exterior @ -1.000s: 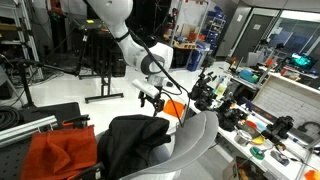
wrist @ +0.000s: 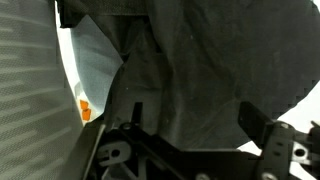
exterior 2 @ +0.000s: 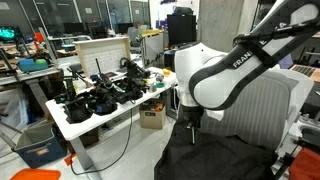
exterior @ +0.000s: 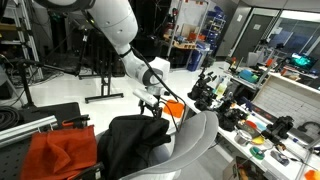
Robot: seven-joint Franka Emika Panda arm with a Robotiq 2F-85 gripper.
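Observation:
A black cloth lies in a heap against a light grey chair back. My gripper hangs just over the upper part of the cloth, pointing down. In the wrist view, the gripper stands open, its two dark fingers far apart, and dark cloth fills most of the space beyond them. Exterior view 2 shows the cloth draped below the gripper. Whether a fingertip touches the cloth cannot be told.
An orange-red cloth lies left of the black one. Behind stands a white table crowded with black items. An orange bin sits on the floor at the left in exterior view 2.
Over the last second the arm and gripper have come down and slightly left toward the black cloth in exterior view 1. The cloth looks the same.

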